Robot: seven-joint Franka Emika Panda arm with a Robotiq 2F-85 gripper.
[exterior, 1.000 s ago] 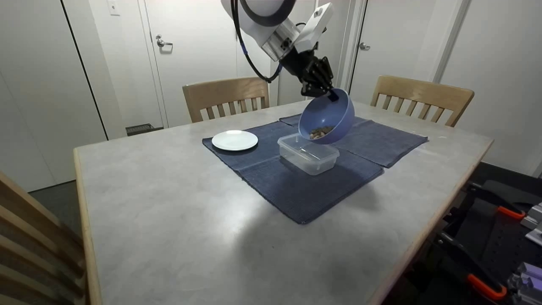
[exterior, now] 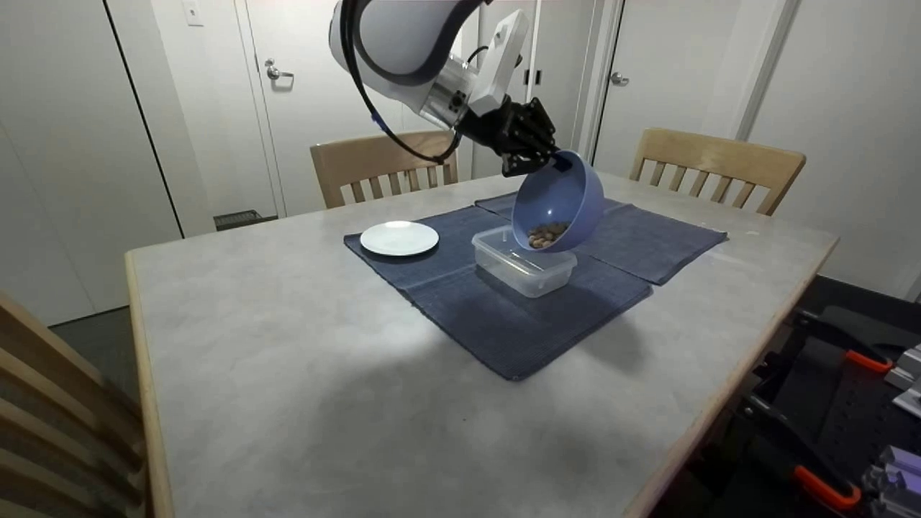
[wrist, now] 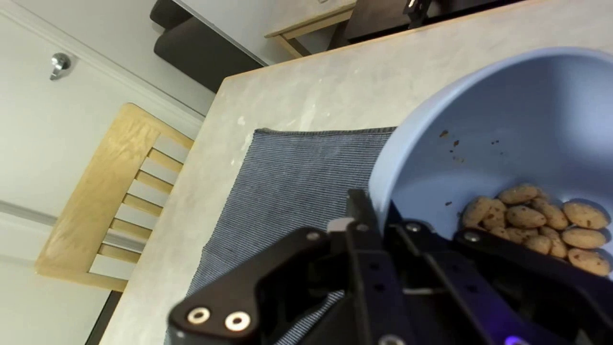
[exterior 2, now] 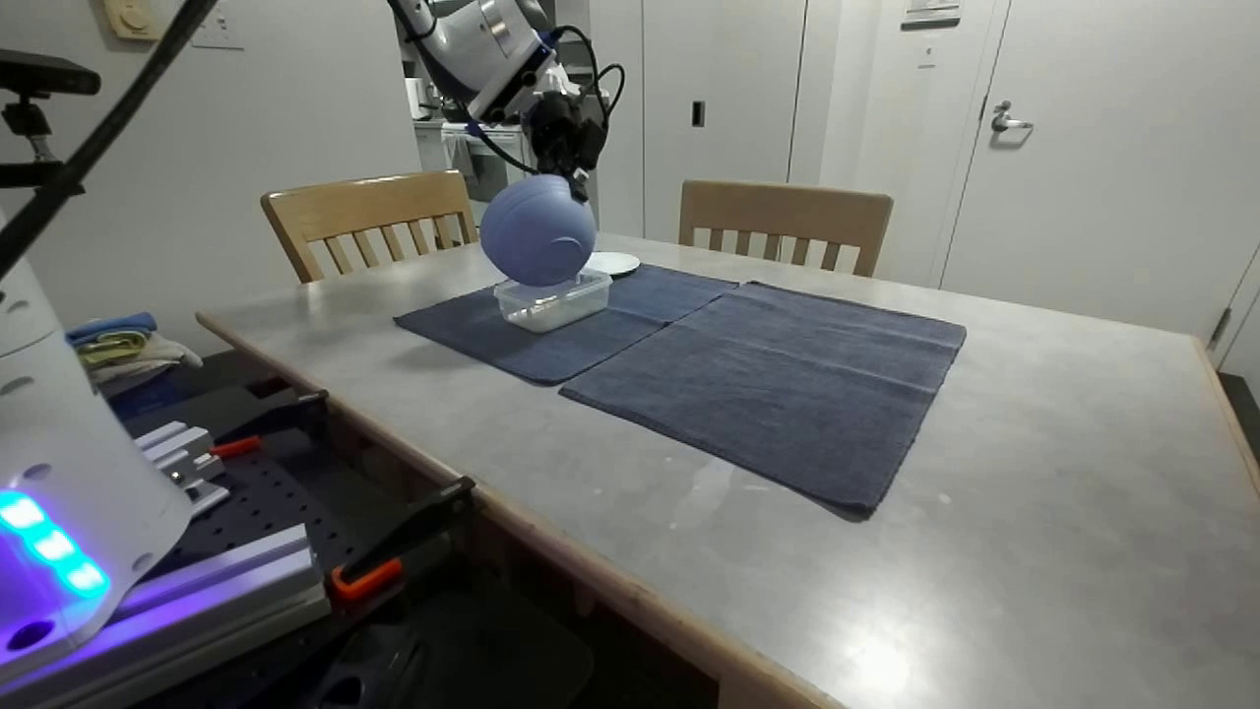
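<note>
My gripper is shut on the rim of a blue bowl (exterior: pixel 583 207), one finger inside the wall and one outside. In exterior view 1 the bowl is tipped steeply on its side, its opening turned toward the left front. Several brown nut-like pieces (wrist: pixel 526 218) rest in its lower part, with a few crumbs stuck to the wall. Right beneath the bowl's lower rim is a clear plastic container (exterior: pixel 524 276) on a dark blue mat; no pieces show inside it. From exterior view 2 only the bowl's outside (exterior 2: pixel 537 230) shows, partly covering the container.
A white plate (exterior: pixel 398 237) lies on the mat (exterior: pixel 518 341) left of the container. A second blue mat (exterior 2: pixel 786 384) is bare. Wooden chairs (exterior: pixel 717 164) stand along the far table edge. The table's near part is clear.
The bowl has tipped further, its opening facing more sideways, and it has shifted slightly right and lower. The arm has swung left above it. The pieces remain inside the bowl.
</note>
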